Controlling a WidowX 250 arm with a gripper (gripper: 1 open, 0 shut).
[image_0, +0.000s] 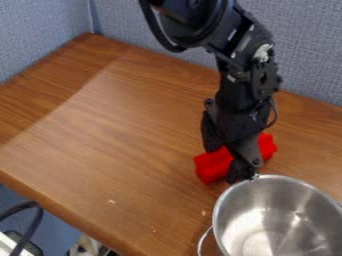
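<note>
My black gripper is lowered over a red block on the wooden table, its open fingers down around the block, which they partly hide. The block lies at an angle just behind a large steel pot at the lower right; whether the fingers touch it I cannot tell.
The table is clear to the left and at the back left. Grey padded walls border the back and left side. Dark cables show at the lower left, beyond the table's front edge.
</note>
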